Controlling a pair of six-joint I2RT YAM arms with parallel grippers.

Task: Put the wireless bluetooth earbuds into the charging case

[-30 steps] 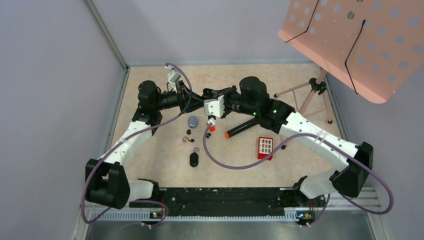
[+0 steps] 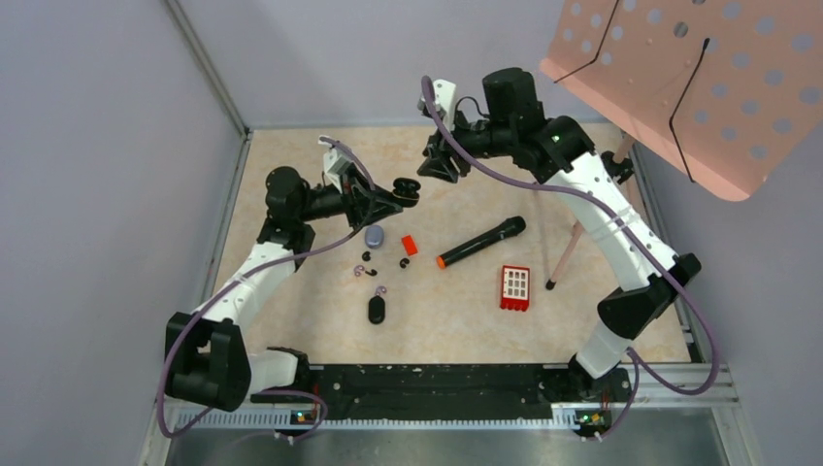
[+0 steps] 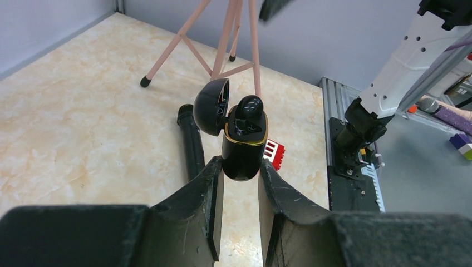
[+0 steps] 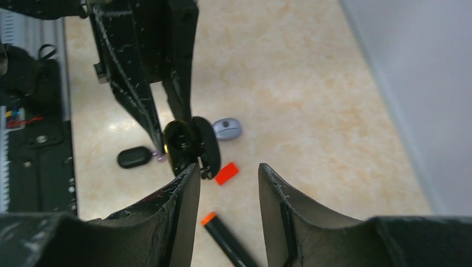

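A glossy black charging case [image 3: 241,150] with a gold rim hangs above the table, its lid [image 3: 211,105] flipped open. My left gripper [image 2: 394,197] is shut on its base. A rounded black earbud [image 3: 250,108] sticks up from the case in the left wrist view; whether it sits fully seated I cannot tell. Up and to the right of the case in the top view, my right gripper [image 2: 444,167] is apart from it. Nothing shows between its separated fingers. Small black earbuds [image 2: 405,262] and purple ones [image 2: 380,290] lie on the table.
Beneath the arms lie a grey mouse [image 2: 375,237], a red block [image 2: 409,245], a black oval case [image 2: 377,310], a microphone [image 2: 482,243] and a red keypad [image 2: 515,287]. Pink tripod legs [image 2: 566,254] stand at the right. Clear tabletop [image 2: 291,165] shows at the back left.
My right gripper has swung away from the case, up and to the right in the top view, and turned. The case has come into clear sight. The left arm has barely shifted.
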